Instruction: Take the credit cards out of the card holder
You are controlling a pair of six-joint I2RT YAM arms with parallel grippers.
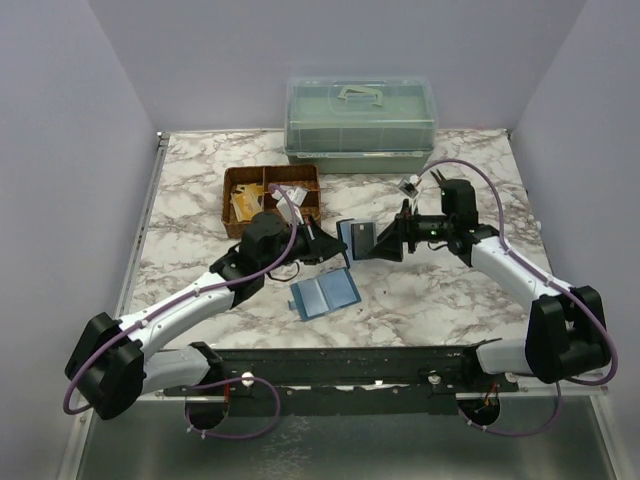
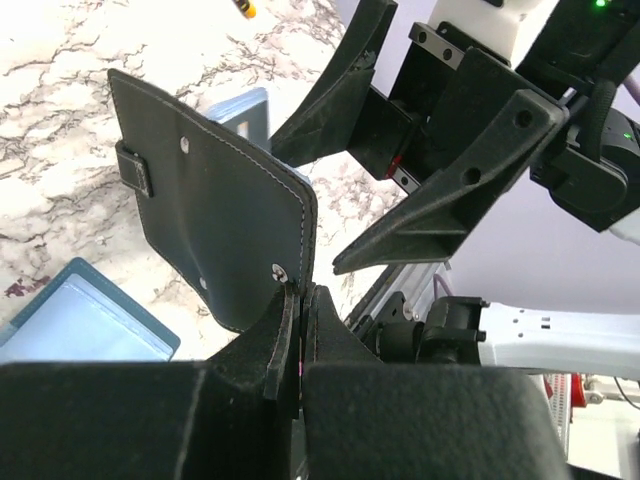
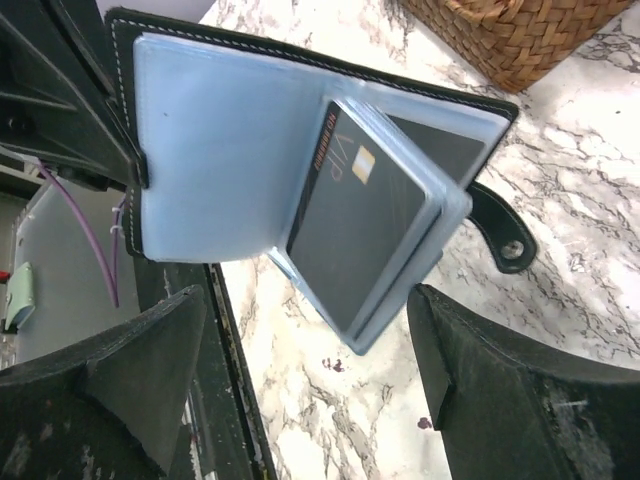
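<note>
The open black leather card holder [image 2: 205, 200] has a light blue lining [image 3: 210, 150] and a grey card [image 3: 350, 220] in it. My left gripper [image 1: 338, 250] is shut on the holder's edge. My right gripper [image 1: 393, 240] stands open just right of the holder, its fingers on either side in the right wrist view, near the card but not visibly gripping it. A blue folder-like object [image 1: 325, 293] lies flat on the table below them.
A woven divided basket [image 1: 240, 230] with items stands at back left, and a translucent green box [image 1: 360, 120] at the back. The marble table [image 1: 180, 260] is clear at left.
</note>
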